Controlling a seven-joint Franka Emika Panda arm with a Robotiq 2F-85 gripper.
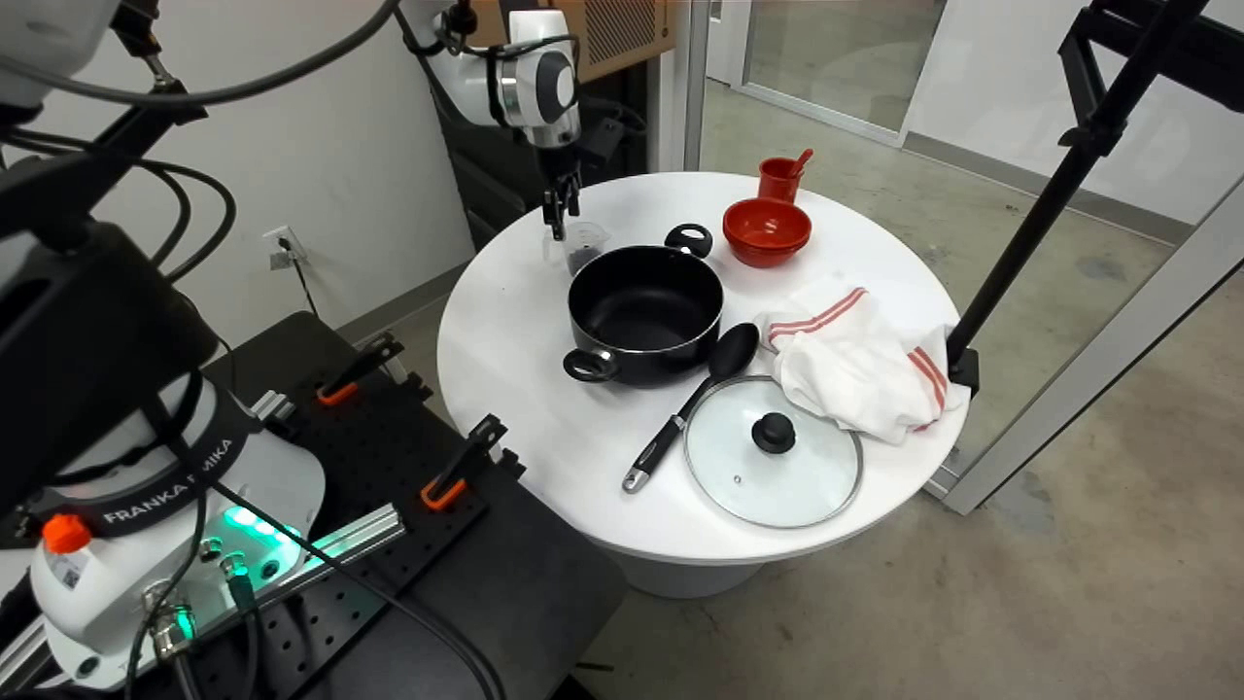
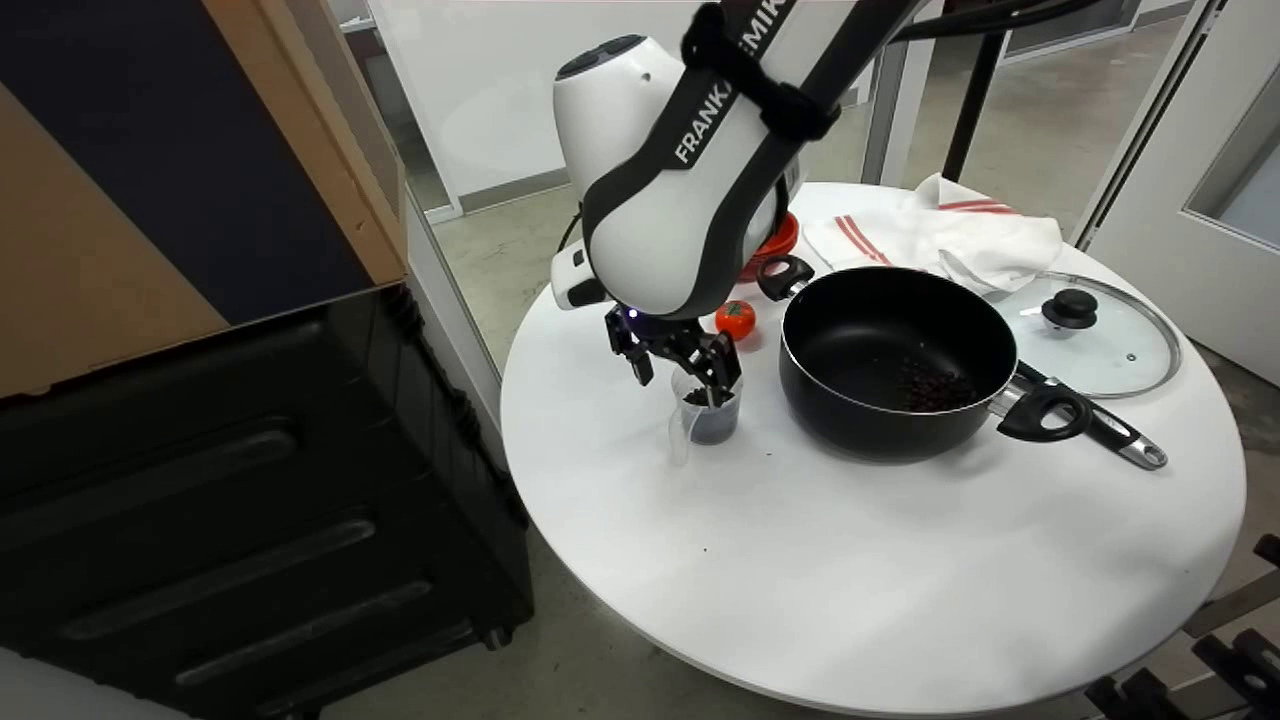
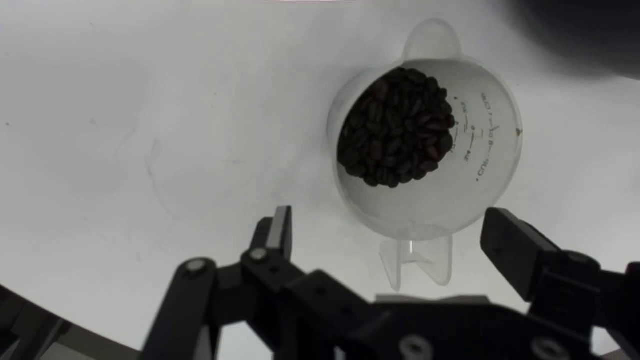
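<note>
A clear measuring cup (image 3: 474,180) stands upright on the table, partly filled with dark beans (image 3: 396,129) heaped to one side. Its forked handle (image 3: 442,264) points toward my gripper. The fingers are open and apart, with nothing held; the cup's handle lies in the span between the fingers as seen from the wrist. In exterior view 2, the gripper (image 2: 681,366) is just above and beside the cup (image 2: 716,420), one finger overlapping its rim; whether they touch I cannot tell. The black pot (image 2: 888,420) has some dark beans (image 2: 933,388) on its floor.
Close to the cup stands the pot, its handles sticking out. Red bowls (image 1: 766,233), a red cup (image 1: 778,180), a tomato (image 2: 735,319), a black spoon (image 1: 732,354), a glass lid (image 1: 746,467) and a striped towel (image 1: 846,373) occupy the far side. The table's front (image 2: 744,576) is clear.
</note>
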